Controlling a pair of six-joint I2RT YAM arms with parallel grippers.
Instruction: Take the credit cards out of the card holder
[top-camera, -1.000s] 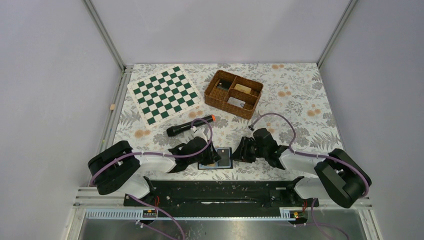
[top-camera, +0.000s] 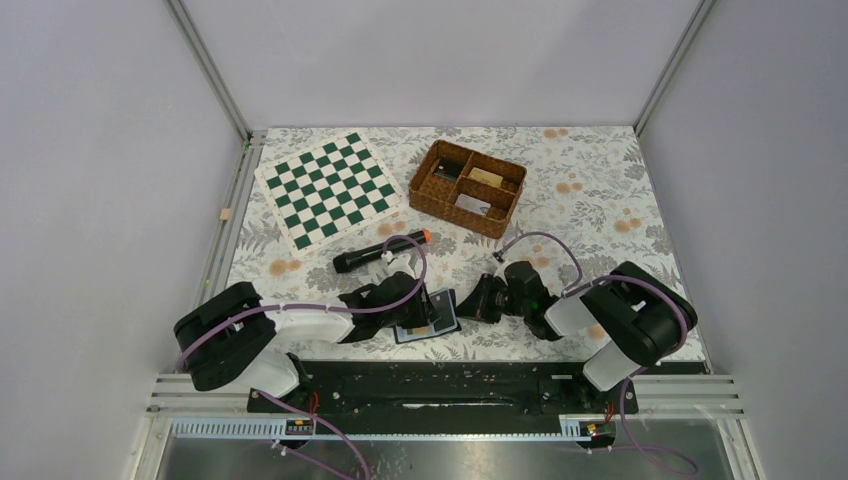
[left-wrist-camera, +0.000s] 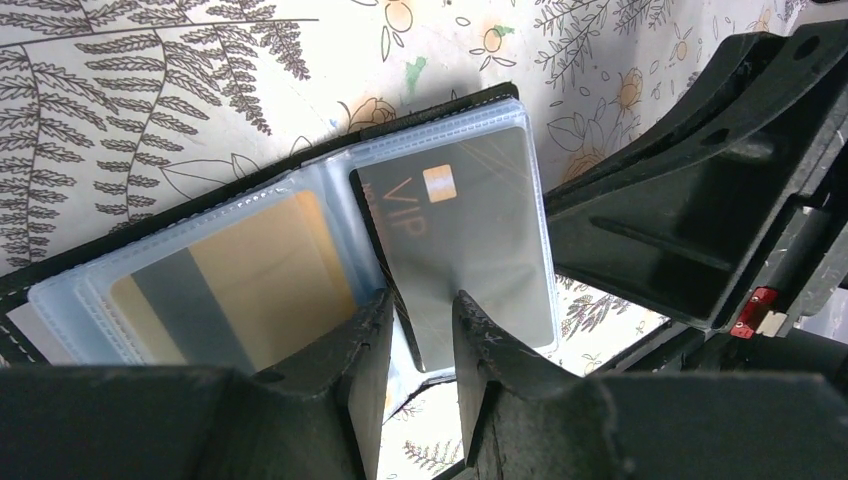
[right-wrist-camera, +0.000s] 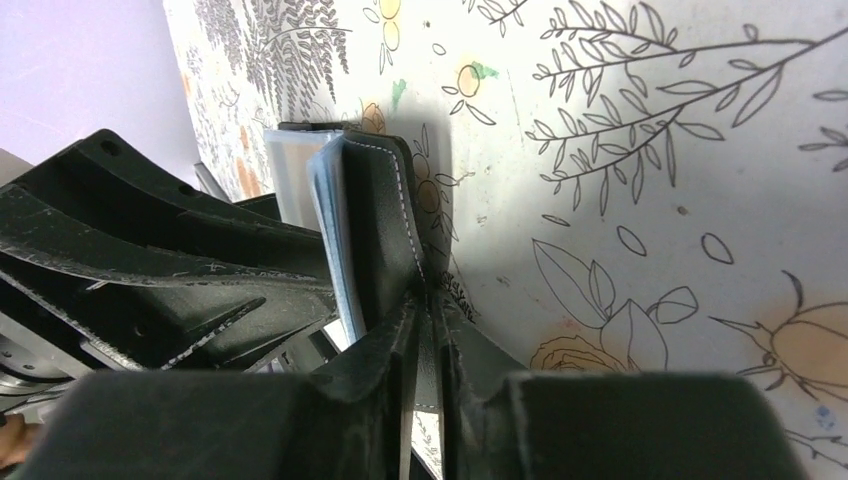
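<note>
The card holder (left-wrist-camera: 340, 160) lies spread in front of me, black with clear sleeves. Behind the plastic of its right sleeve sits a dark VIP card (left-wrist-camera: 460, 245); a gold-and-grey card (left-wrist-camera: 240, 290) fills the left sleeve. My left gripper hovers over the holder with a gap between its fingertips and nothing in it. At the holder's right edge is my right gripper, its fingers close together against the black cover (right-wrist-camera: 385, 220). That edge stands raised off the table. The cover is pinched between those fingers.
Behind stands a brown divided basket (top-camera: 425, 203) with a few flat items in its compartments. A black microphone (top-camera: 365, 257) lies just beyond my left gripper, and a green checkered board (top-camera: 330, 190) is at the back left. The table's right side is clear.
My right gripper has shifted slightly left, its arm swinging inward. The holder's right side has moved left and turned a little from square. The left gripper has barely moved.
</note>
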